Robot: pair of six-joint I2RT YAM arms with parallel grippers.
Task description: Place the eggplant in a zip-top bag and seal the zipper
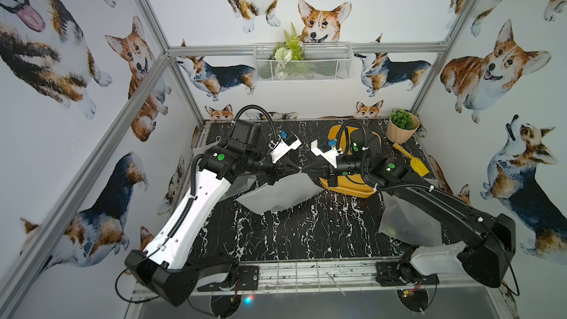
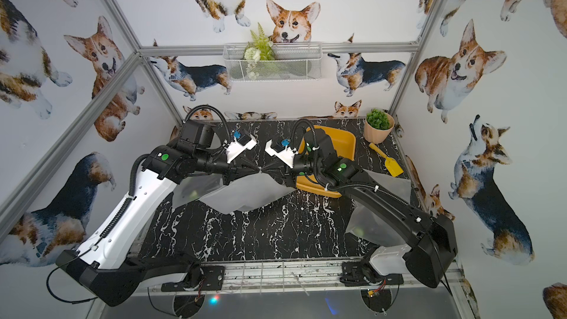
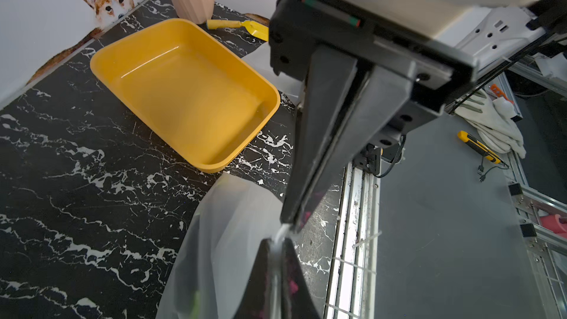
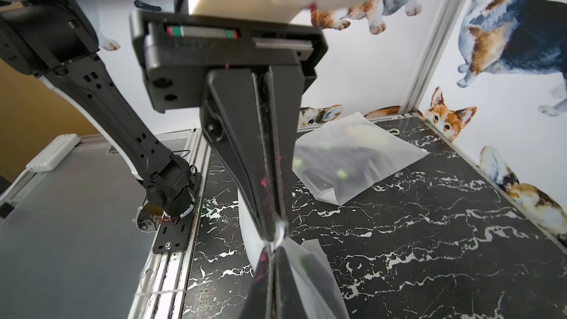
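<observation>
A translucent white zip bag [image 1: 274,195] hangs in the middle below both grippers, whose tips meet at its top. My left gripper is shut on the bag's top edge; a pale strip shows at its tips. My right gripper is shut right beside it at the same edge, with a little plastic visible at the meeting point; whether its fingers hold any is hard to tell. The bag's side looks cloudy with a faint greenish patch in the left wrist view; I cannot make out an eggplant.
A yellow tray [image 3: 177,94] sits behind at right, with a potted plant [image 1: 400,133] and yellow scraper [image 1: 416,162] beyond. Further translucent bags lie at the right front [image 1: 407,224] and left [image 4: 354,159]. The table's front middle is clear.
</observation>
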